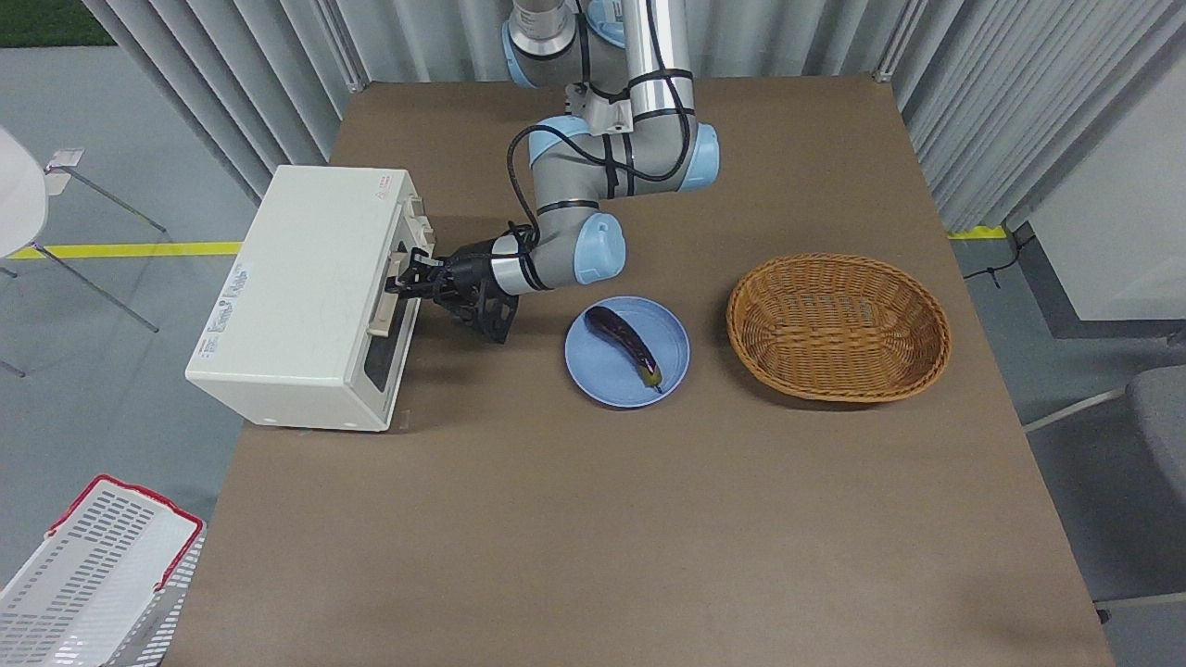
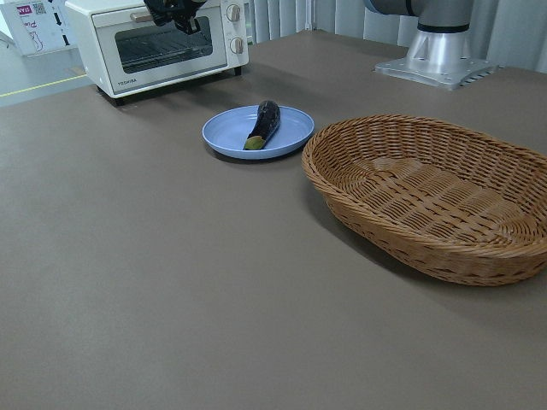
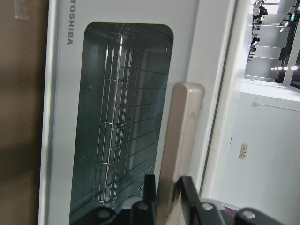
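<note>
A white Toshiba toaster oven (image 1: 291, 283) sits at the table's left, its glass door (image 3: 124, 103) closed and a wire rack visible behind it. My black gripper is at the beige door handle (image 3: 182, 126), its two fingers either side of the handle's lower part in the wrist view; it looks shut on the handle. An eggplant (image 1: 620, 339) lies on a blue plate (image 1: 595, 378) right of the oven, below and right of my gripper in the front view.
A wicker basket (image 1: 839, 328) stands right of the plate. The front half of the table (image 1: 656, 534) is bare.
</note>
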